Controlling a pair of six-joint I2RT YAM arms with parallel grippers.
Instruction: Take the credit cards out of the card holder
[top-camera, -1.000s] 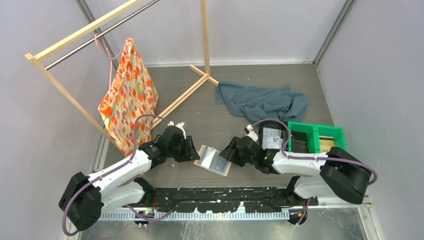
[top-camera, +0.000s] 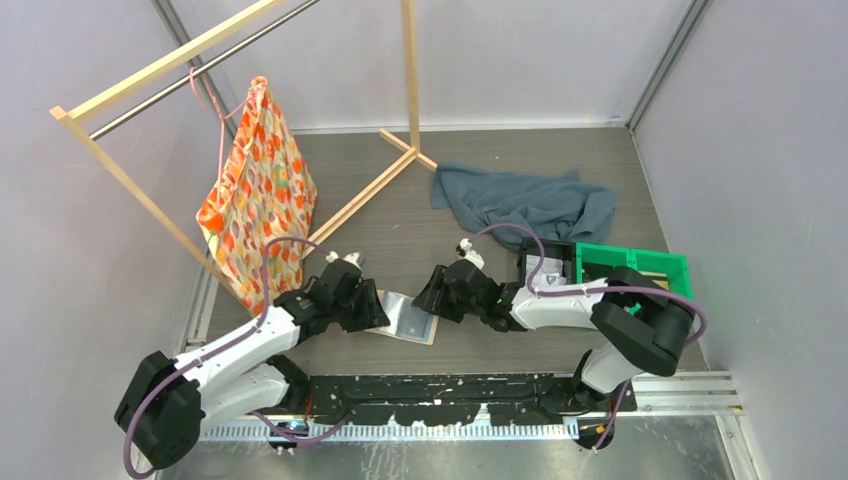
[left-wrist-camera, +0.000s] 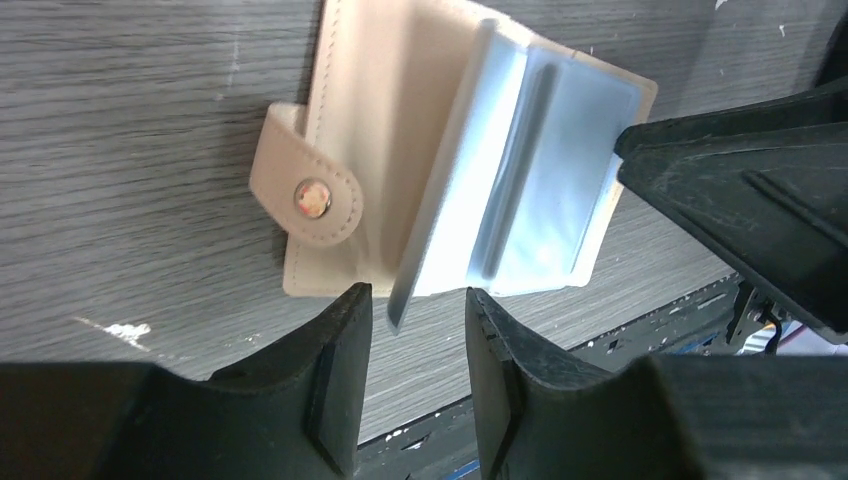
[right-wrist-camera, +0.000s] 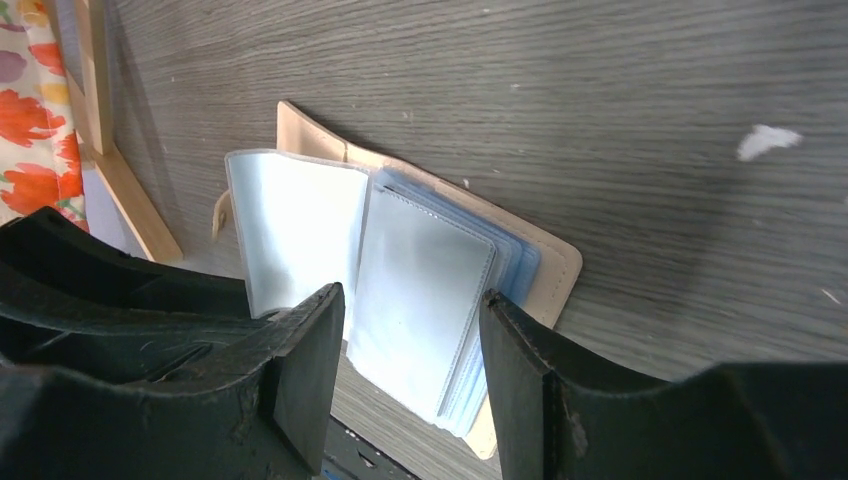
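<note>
The open tan card holder (top-camera: 425, 330) lies on the table between my two grippers, with clear bluish plastic sleeves (right-wrist-camera: 420, 300) and a snap tab (left-wrist-camera: 312, 200). A sleeve stands raised (right-wrist-camera: 295, 220) on its left side. My left gripper is part open above the holder's edge, the lifted sleeve's lower end near its fingertips; whether it touches is unclear. My right gripper stands open over the right sleeves, its fingertips either side of them. I cannot make out separate cards.
An orange patterned bag (top-camera: 255, 200) hangs on a wooden rack at left. A blue-grey cloth (top-camera: 525, 200) lies at the back. Green bins (top-camera: 675, 275) and a dark box are at right. The table's middle behind the holder is clear.
The holder and my right gripper have moved left, toward the left side of the table. My left gripper has shifted slightly and sits lower in the top view.
</note>
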